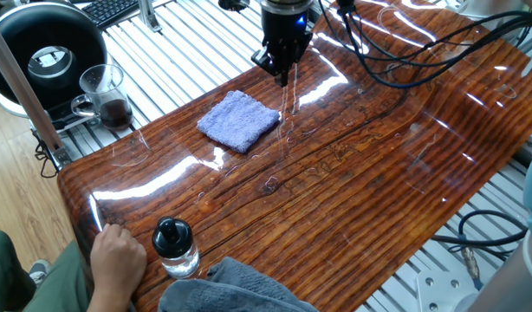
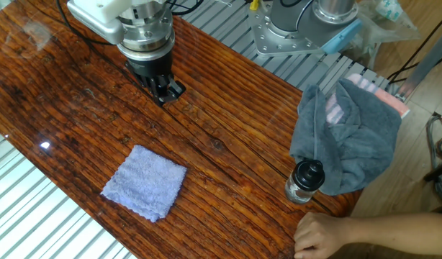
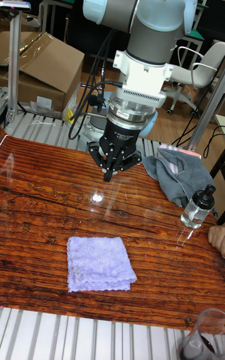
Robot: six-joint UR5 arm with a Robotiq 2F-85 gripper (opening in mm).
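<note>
My gripper (image 1: 284, 81) is black and points down over the glossy wooden table (image 1: 353, 191), its fingers drawn together. Nothing shows between them in any view. A folded lilac cloth (image 1: 238, 121) lies flat on the table, apart from the gripper. In the second exterior view the cloth (image 2: 145, 183) is nearer the slatted edge than the gripper (image 2: 165, 98). From the third exterior view, the gripper (image 3: 109, 177) hangs beyond the cloth (image 3: 100, 264), with bare wood between.
A clear bottle with a black pump top (image 2: 304, 181) stands beside a crumpled grey towel (image 2: 350, 133). A person's hand (image 1: 118, 264) rests at the table edge. A glass mug (image 1: 107, 97) with dark liquid sits off the table. Black cables (image 1: 422, 65) cross one end.
</note>
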